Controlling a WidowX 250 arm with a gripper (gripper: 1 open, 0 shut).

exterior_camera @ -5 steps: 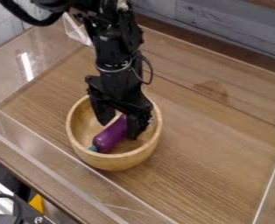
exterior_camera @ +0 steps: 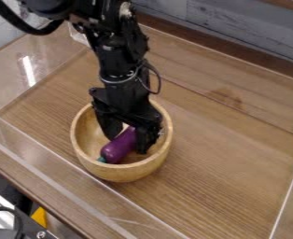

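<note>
A tan bowl (exterior_camera: 121,168) stands on the wooden table near its left front edge. Inside it lies a purple eggplant-like object (exterior_camera: 117,149). My black gripper (exterior_camera: 127,131) reaches down into the bowl over that object, its fingers around or just above the object's upper part. Whether they touch it is unclear, and so is how far apart they stand.
The wooden table (exterior_camera: 230,163) is clear to the right and behind the bowl. A grey wall (exterior_camera: 236,33) runs along the back. Cables and a yellow item (exterior_camera: 39,215) sit beyond the front left edge.
The gripper has shifted slightly within the bowl, and its fingers look a little closer around the purple object. The bowl stays about where it was.
</note>
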